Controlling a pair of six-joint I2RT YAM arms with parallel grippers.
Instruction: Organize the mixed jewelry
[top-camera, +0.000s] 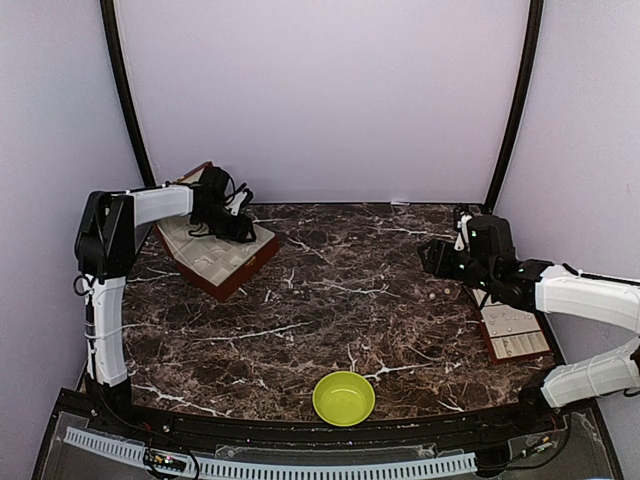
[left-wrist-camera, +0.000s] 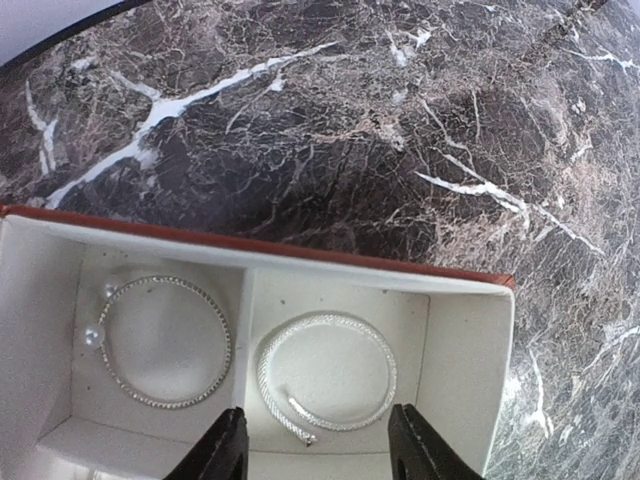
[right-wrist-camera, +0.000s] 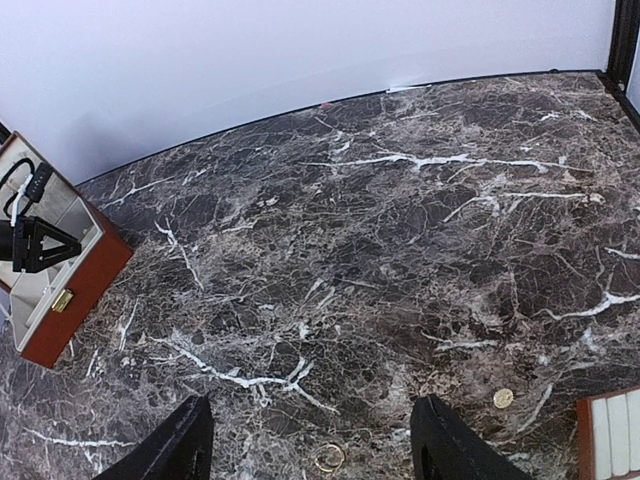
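Note:
A silver coiled bracelet (left-wrist-camera: 393, 372) lies flat in the end compartment of the jewelry box (top-camera: 262, 262). Above that compartment my left gripper stands open, its fingers well apart and clear of the bracelet. The compartment beside it holds a thin beaded bracelet (left-wrist-camera: 226, 345) and two pearl pieces (left-wrist-camera: 94, 335). Over the right of the table my right gripper is open with nothing held. Below it on the marble lie a small ring-shaped piece (right-wrist-camera: 329, 457) and a round pale piece (right-wrist-camera: 503, 398).
A second jewelry case (top-camera: 520, 345) with slots and small pieces sits at the right edge, partly under the right arm. A green bowl (top-camera: 343, 399) stands at the front. The middle of the marble table (top-camera: 335, 280) is clear.

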